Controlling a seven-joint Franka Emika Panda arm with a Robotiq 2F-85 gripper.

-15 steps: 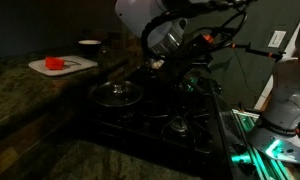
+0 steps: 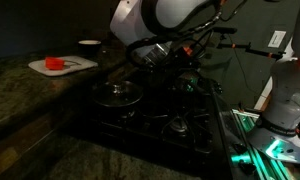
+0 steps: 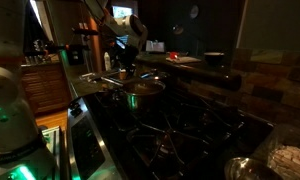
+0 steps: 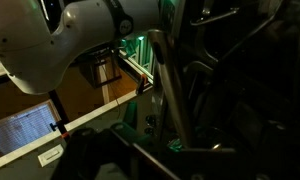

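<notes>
My gripper [image 2: 168, 58] hangs from the white arm above the stove, at the end nearer the first exterior camera. It stands open, though its fingers are dark and hard to make out, and I see nothing held. A round pan [image 2: 117, 93] rests on the stove [image 2: 150, 125] to the left of the gripper. In the other exterior view, the pan [image 3: 145, 88] lies nearer the camera than the arm's hand. The wrist view is mostly dark, with a shiny metal bar [image 4: 170, 90] crossing it.
On the raised counter at the back are a white board [image 2: 78, 65] with a red item [image 2: 55, 62] and a pot [image 2: 90, 43]. A metal bowl [image 3: 248, 170] and a clear container [image 3: 290, 155] stand at the near right.
The arm's white hand has shifted slightly left and down in the first exterior view. The pan, board and red item have stayed in place.
</notes>
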